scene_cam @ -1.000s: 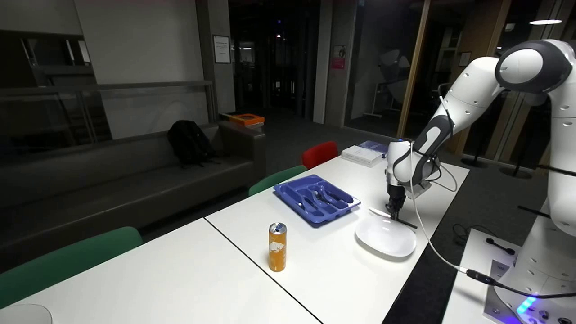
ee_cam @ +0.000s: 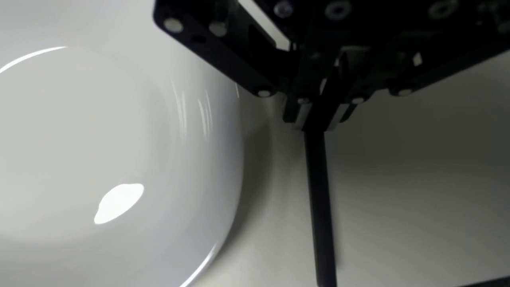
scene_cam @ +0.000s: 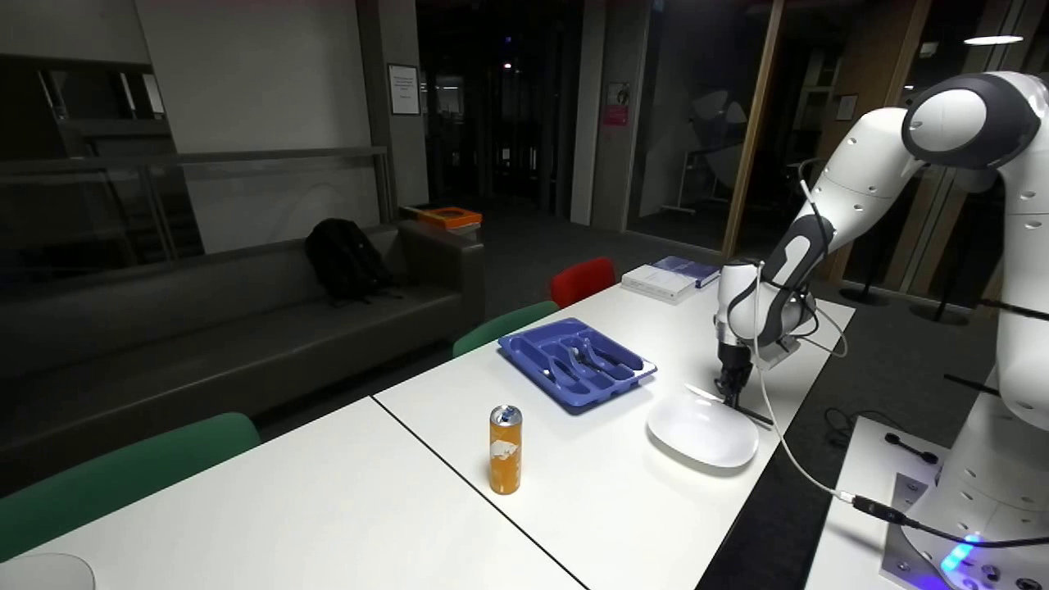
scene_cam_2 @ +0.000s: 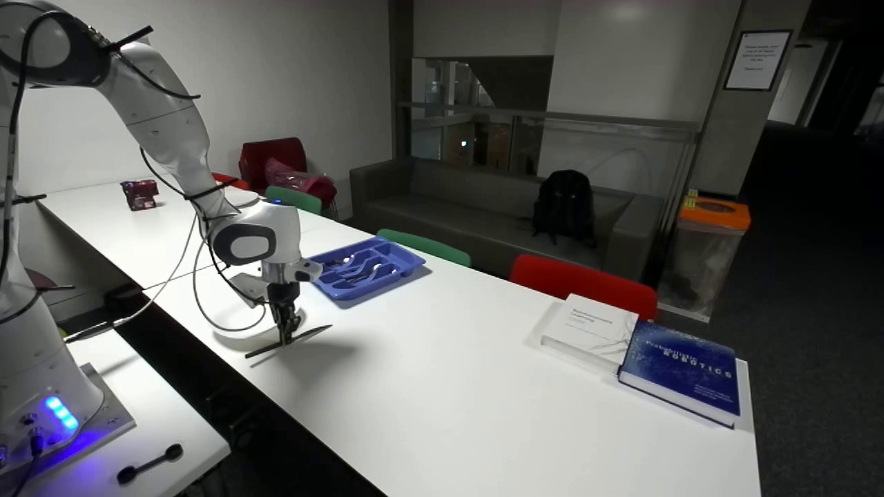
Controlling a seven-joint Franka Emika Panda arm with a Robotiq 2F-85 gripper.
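A knife with a black handle [ee_cam: 320, 210] and a pale blade [scene_cam_2: 313, 333] lies across my gripper, whose fingers are shut on it. The knife is held roughly level, low over the table; whether it touches the surface I cannot tell. Beside it, apart from the handle in the wrist view, is a shiny white plate [ee_cam: 110, 138], empty. From exterior view 1, my gripper [scene_cam: 729, 395] stands just behind the plate [scene_cam: 701, 433], the handle pointing toward the robot-side table edge. The blade is out of sight in the wrist view.
A blue cutlery tray [scene_cam: 577, 400] with several utensils sits across the table from the robot. An orange can [scene_cam: 506, 452] stands upright on the table. Two books, one white [scene_cam_2: 590, 323] and one blue [scene_cam_2: 679, 368], lie at the far end, with clear table before them.
My gripper, with the knife in it, has shifted slightly right in exterior view 1, toward the robot-side table edge. The plate, tray and can have stayed put.
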